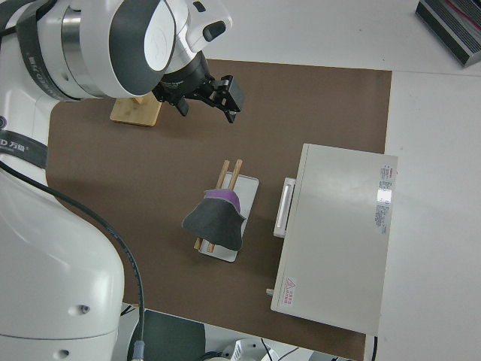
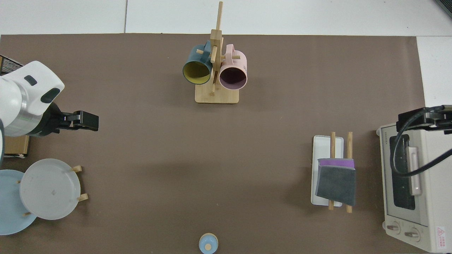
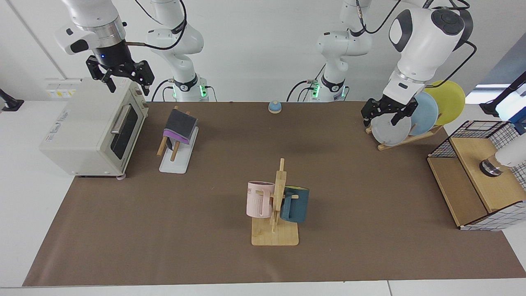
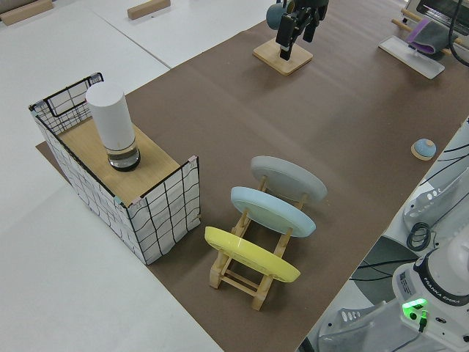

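At the left of the top view, one black gripper (image 2: 84, 120) hangs above the table near a rack of white (image 2: 50, 188) and blue plates (image 2: 10, 201); whether it is open is unclear. The other gripper (image 3: 128, 79) is over the white oven (image 3: 79, 138), at the right of the top view, partly cut off there, with its fingers apart in the left view. A wooden mug tree (image 2: 216, 97) holds a teal mug (image 2: 197, 61) and a pink mug (image 2: 233, 63). A cloth rack (image 2: 332, 146) carries grey and purple cloths (image 2: 334, 184).
A wire shelf (image 4: 154, 220) with a white cylinder (image 4: 110, 117) stands beside the plate rack. A small blue round object (image 2: 208, 243) sits at the table's edge. The middle of the brown table is clear.
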